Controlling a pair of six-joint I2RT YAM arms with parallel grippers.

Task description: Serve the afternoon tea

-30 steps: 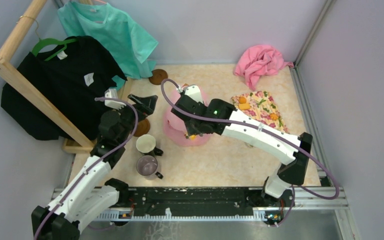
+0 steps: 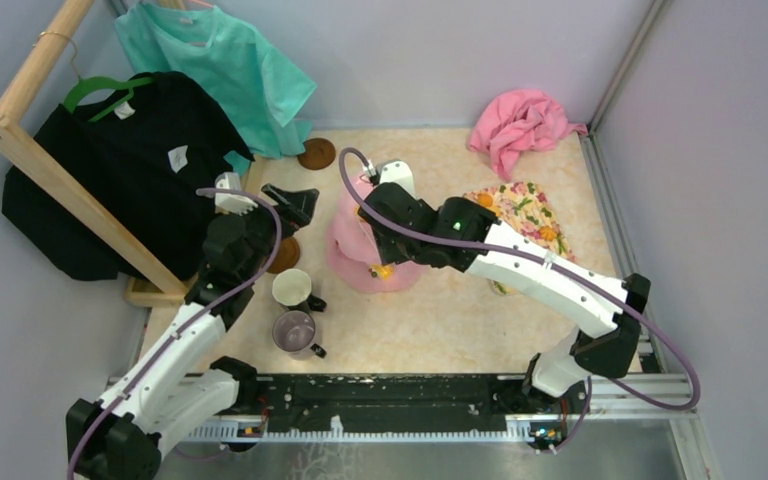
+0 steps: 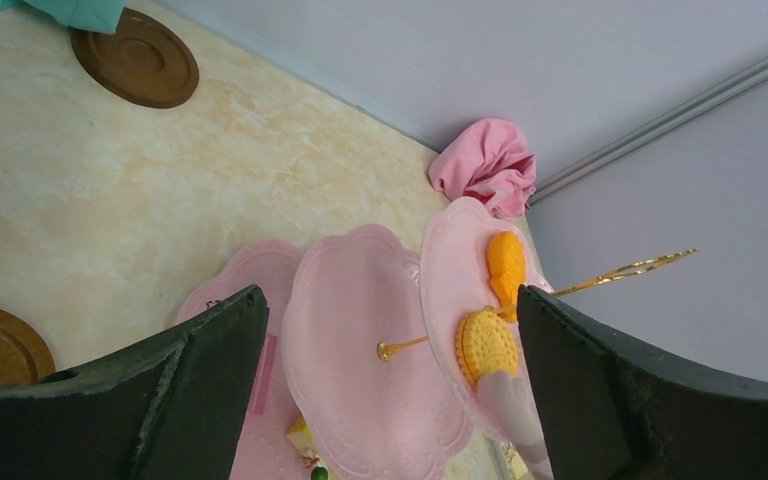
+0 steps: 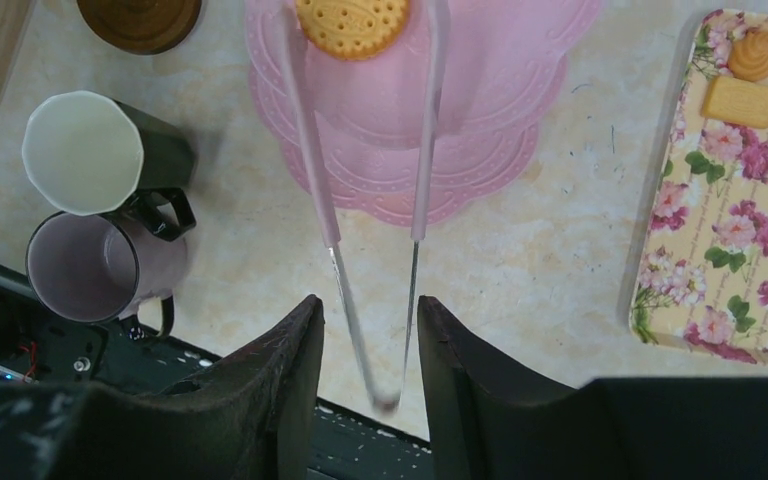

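Note:
A pink tiered stand (image 3: 350, 300) stands mid-table, biscuits (image 3: 485, 345) on its top tier. My right gripper is over it, letting go of pink-tipped tongs (image 4: 422, 200) whose tips reach beside a round cracker (image 4: 352, 25). The top view mostly hides this gripper behind its arm. My left gripper stands open left of the stand, nothing between its fingers. Two mugs (image 2: 291, 290) are at the front left. A floral tray (image 4: 710, 230) with cookies lies at the right.
Wooden coasters (image 2: 316, 153) lie at the left and back. A pink cloth (image 2: 523, 125) is at the back right. A clothes rack with shirts (image 2: 130, 190) fills the left side. The front right of the table is clear.
My right arm and gripper have shifted slightly to the right, with the elbow swinging outward. The left gripper has moved very little.

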